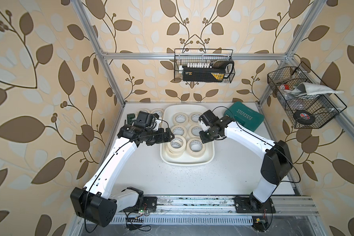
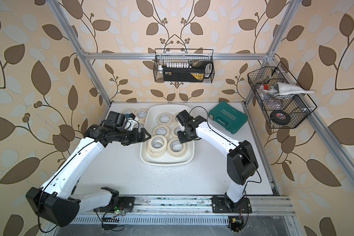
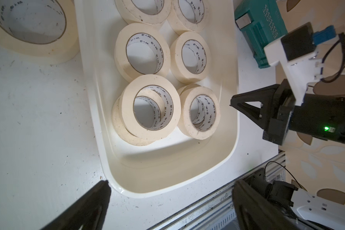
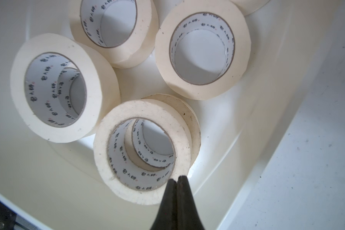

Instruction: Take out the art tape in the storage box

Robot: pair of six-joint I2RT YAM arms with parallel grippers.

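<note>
Several cream rolls of art tape lie in the white storage box [image 3: 164, 187]. At its front end are two stacks: the left stack's top roll [image 3: 126, 109] and the right stack's top roll [image 3: 186, 118] each rest on another roll. In the left wrist view my left gripper is open, its fingers wide apart and empty, just above the box's near left side. My right gripper is shut with nothing between its fingertips. It hovers by the right stack, its tips overlapping that top roll's edge in the right wrist view.
More tape rolls [image 2: 142, 113] lie on the table left of the box, partly behind the left arm. A green case [image 1: 244, 116] sits at the back right. Wire baskets [image 1: 203, 66] hang above. The front table is clear.
</note>
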